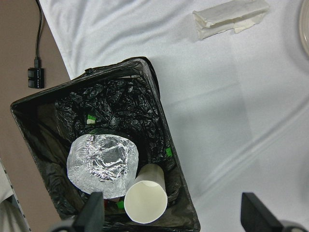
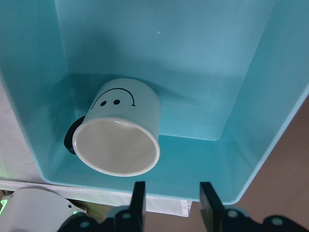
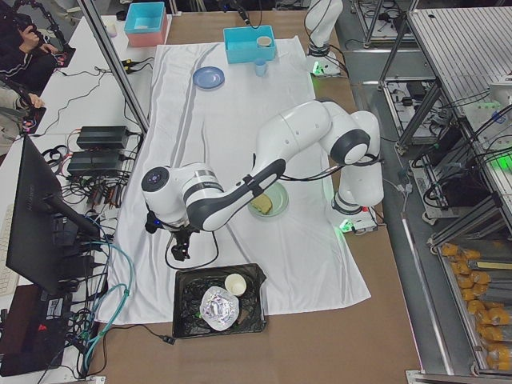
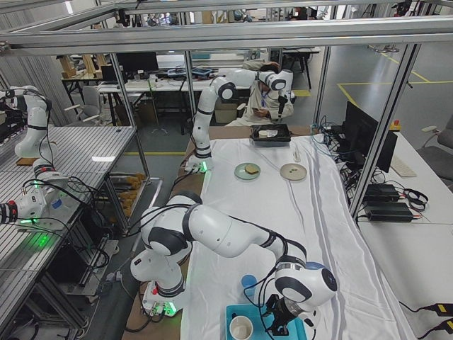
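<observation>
A black-lined bin (image 3: 184, 320) holds a foil-covered item (image 1: 102, 164) and a white cup (image 1: 145, 199). My left gripper (image 3: 168, 236) hangs over the cloth beyond it; in the left wrist view its fingers (image 1: 256, 212) stand apart with nothing visible between them. In the right wrist view a white mug (image 2: 116, 145) with a drawn face and dark handle lies inside a teal bin (image 2: 251, 106). My right gripper is above that bin's edge, open and empty.
A blue plate (image 3: 209, 76), blue cup (image 3: 260, 69), green plate (image 3: 272, 208) with a yellow item and a beige plate (image 4: 293, 172) are on the white cloth (image 3: 240, 120). A folded paper piece (image 1: 229, 17) lies near the lined bin.
</observation>
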